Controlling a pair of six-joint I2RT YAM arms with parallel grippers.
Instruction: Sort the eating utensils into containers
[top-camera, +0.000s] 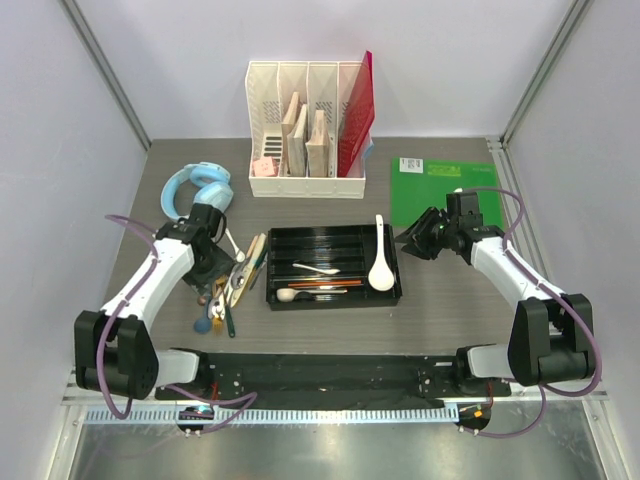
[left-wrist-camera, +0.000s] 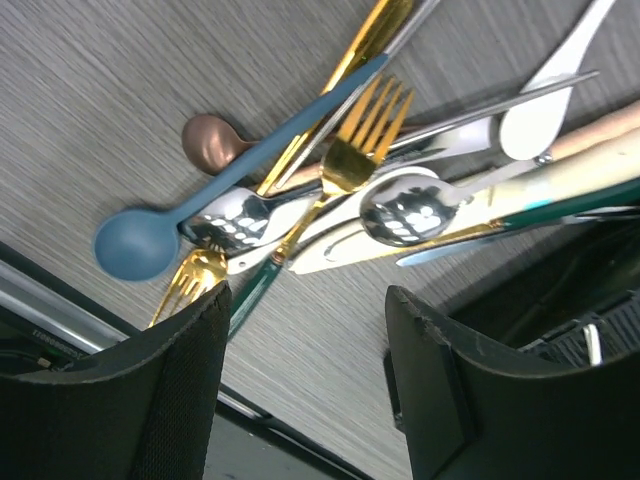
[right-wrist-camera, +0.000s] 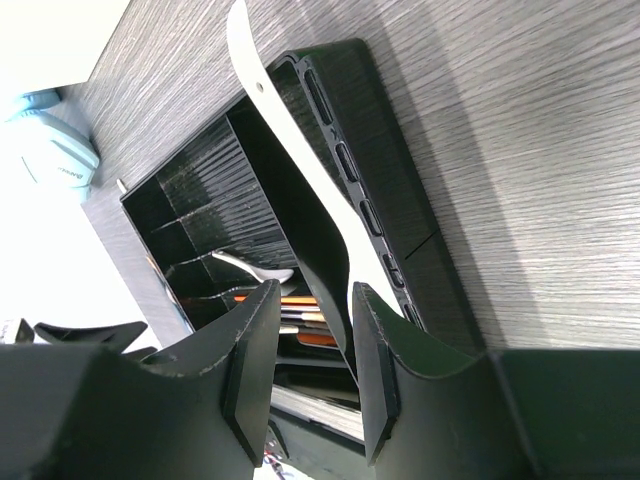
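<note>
Mixed cutlery lies heaped at the left of the table: a blue spoon (left-wrist-camera: 138, 243), a gold fork (left-wrist-camera: 347, 165), a silver spoon (left-wrist-camera: 405, 210) and several more. Above this heap hangs my left gripper, open and empty. A black divided organizer (top-camera: 320, 237) stands mid-table. In it lie a small white spoon (top-camera: 316, 268), red chopsticks (top-camera: 325, 284), a wooden spoon (top-camera: 288, 294) and, along its right compartment, a large white ladle (top-camera: 381, 275). My right gripper, part open, hovers near the organizer's right side with nothing seen held; the ladle's handle passes behind its finger.
A white file rack (top-camera: 307, 186) with books and a red folder stands at the back. Blue headphones (top-camera: 178, 190) rest at the back left, close to the left arm. A green sheet (top-camera: 440, 180) lies back right. The table right of the organizer is clear.
</note>
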